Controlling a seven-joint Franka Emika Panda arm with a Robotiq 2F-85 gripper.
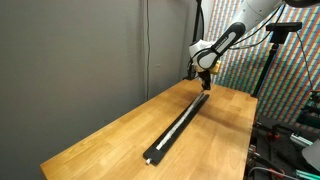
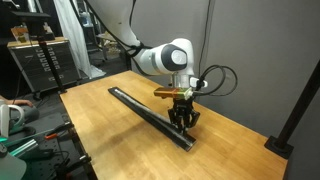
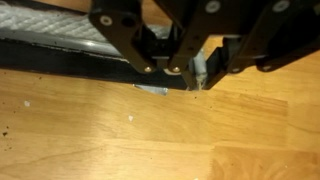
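Note:
A long black channel (image 1: 160, 147) lies on the wooden table, with a white rope-like strip (image 3: 60, 28) running along its inside. At one end of the channel, my gripper (image 2: 184, 127) points down, close over it. The wrist view shows the gripper shut on a pale piece (image 3: 200, 68) that looks like the strip's end. Dark finger parts hide most of that piece, so its join to the rest of the strip cannot be made out.
Bare table (image 1: 110, 140) lies on both sides of the channel. A grey panel (image 1: 75, 80) stands behind the table. A cable (image 2: 215, 72) loops beside the arm.

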